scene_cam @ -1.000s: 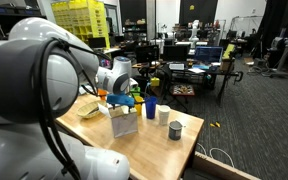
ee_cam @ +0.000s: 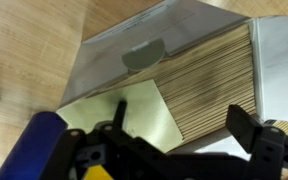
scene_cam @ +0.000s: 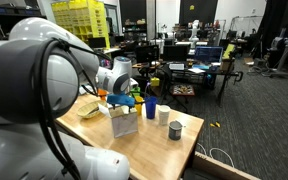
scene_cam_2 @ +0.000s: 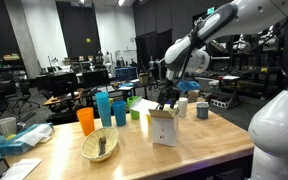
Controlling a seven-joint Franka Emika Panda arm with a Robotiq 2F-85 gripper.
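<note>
An open-topped whitish box [scene_cam_2: 164,130] stands upright on the wooden table, also seen in the first exterior view as a pale box [scene_cam: 125,124]. From above it shows a row of thin brown edges [ee_cam: 209,85] packed inside, with a pale yellow sheet [ee_cam: 144,105] at one end. Over the box opening hangs my gripper, pointing down. Its two dark fingers are well apart, one over the yellow sheet and the other near the opposite side of the box. Nothing shows gripped between them. Whether the fingertips touch the contents is unclear.
A wicker basket [scene_cam_2: 101,143], an orange cup [scene_cam_2: 85,120] and a green cup [scene_cam_2: 136,116] stand to one side. A blue cup [scene_cam: 149,103], a white cup [scene_cam: 163,116] and a dark mug [scene_cam: 175,130] are on the other. Bare tabletop [scene_cam: 159,155] lies in front.
</note>
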